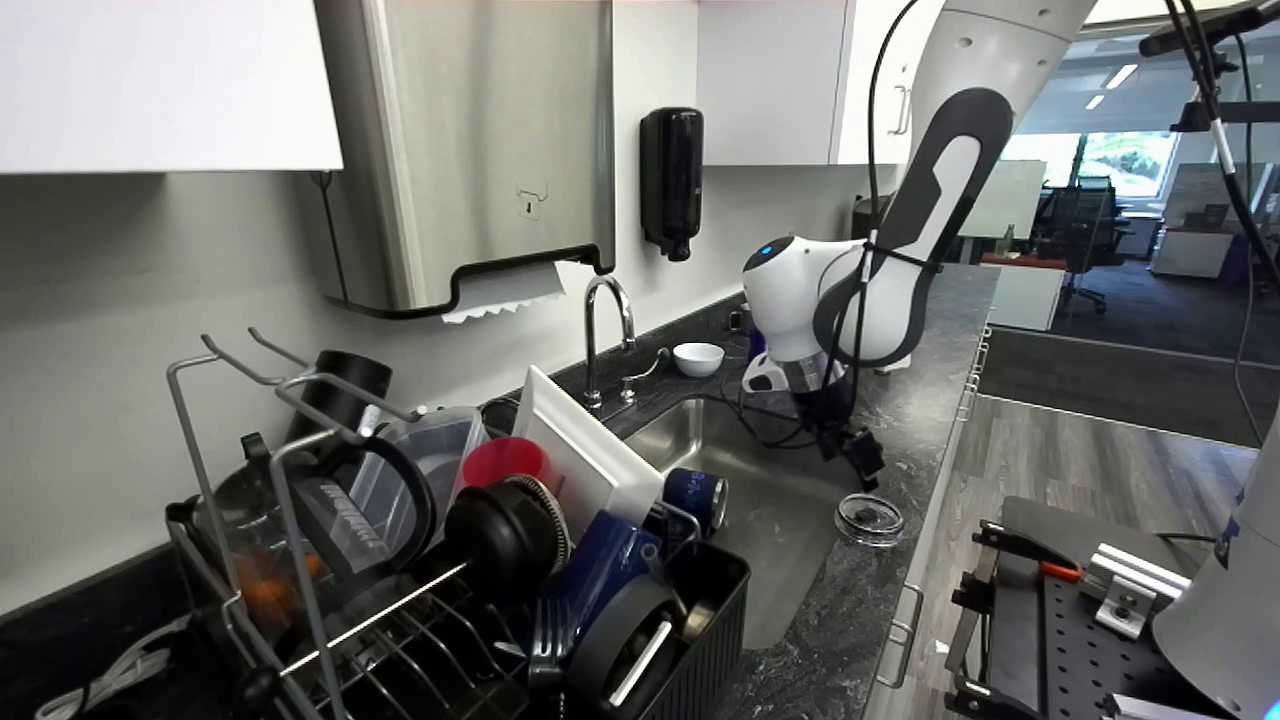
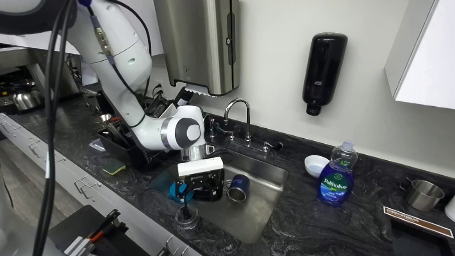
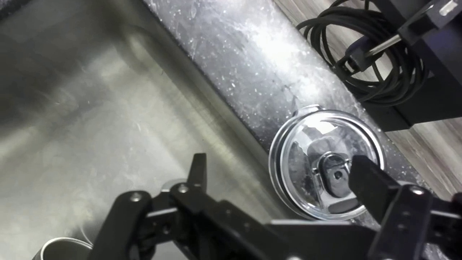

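A clear round lid (image 3: pixel 299 190) with a dark sliding tab lies flat on the strip of dark counter in front of the sink. My gripper is open above the sink's front edge, with nothing held. In the wrist view its right finger (image 3: pixel 368 182) overlaps the lid, while the left finger (image 3: pixel 198 169) is over the basin. Exterior view 1 has the gripper (image 1: pixel 861 460) just above and behind the lid (image 1: pixel 870 518). Any contact with the lid cannot be made out. A dark blue mug (image 2: pixel 239 184) lies tipped in the sink.
The steel sink (image 2: pixel 260 213) takes up the middle of the counter, with a faucet (image 2: pixel 248 123) behind. A crowded dish rack (image 1: pixel 396 642) stands at one side. Blue dish soap (image 2: pixel 335 185) and a white bowl (image 2: pixel 316 165) stand at the other. A teal object (image 2: pixel 175 192) is in the basin.
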